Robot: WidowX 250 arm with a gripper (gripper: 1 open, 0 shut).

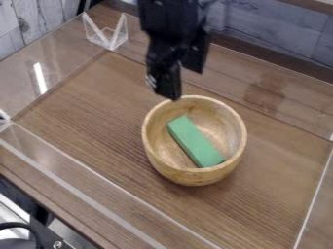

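A green rectangular block (196, 142) lies inside a round wooden bowl (220, 170) at the lower centre right of the camera view. My black gripper (180, 85) is above and behind the bowl, pointing down, with its fingers standing apart and nothing seen between them.
The wooden table (76, 126) is clear to the left and right of the bowl. A clear, V-shaped plastic object (107, 29) stands near the back left edge. A white strip runs along the right edge.
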